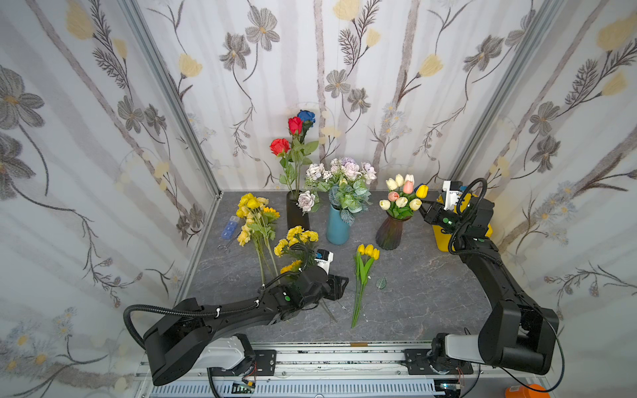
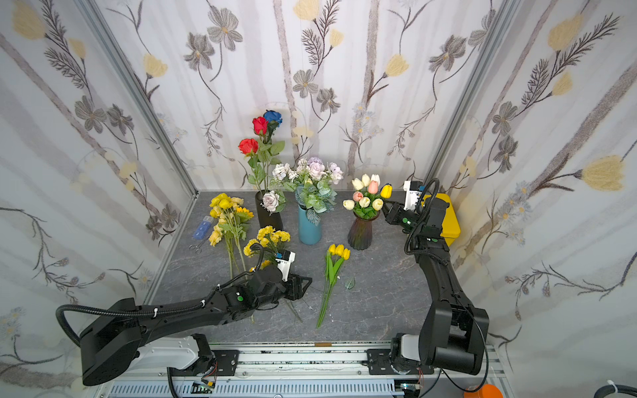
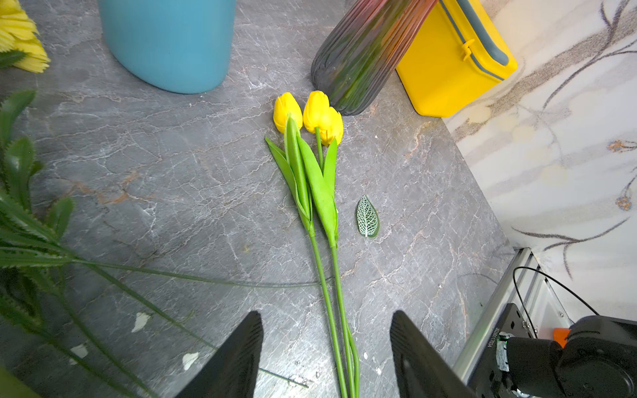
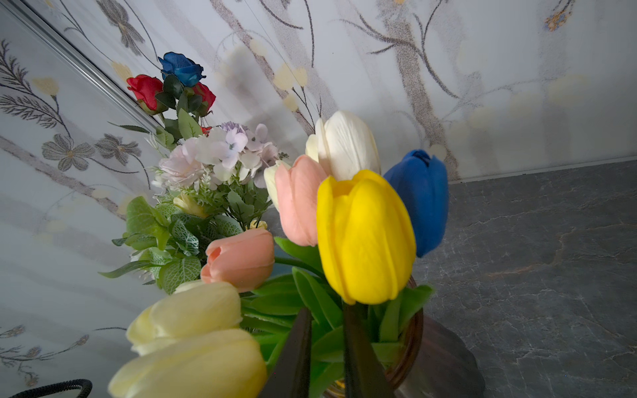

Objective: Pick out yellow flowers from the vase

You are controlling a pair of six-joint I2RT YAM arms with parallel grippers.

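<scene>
One yellow tulip stands among white, pink and blue tulips in the ribbed dark vase. At the right of this bunch is my right gripper, its two fingers nearly together just below the yellow bloom. Whether a stem runs between them cannot be made out. Several yellow tulips lie on the table, stems toward the front. My left gripper is open above their stems, its fingers apart and nothing held. Left of it lie yellow flowers with leafy stems partly hidden by the left arm.
A blue vase with pale flowers and a dark vase with red and blue roses stand at the back. Behind the right gripper sits a yellow box. More yellow flowers lie at the left. The front right table is clear.
</scene>
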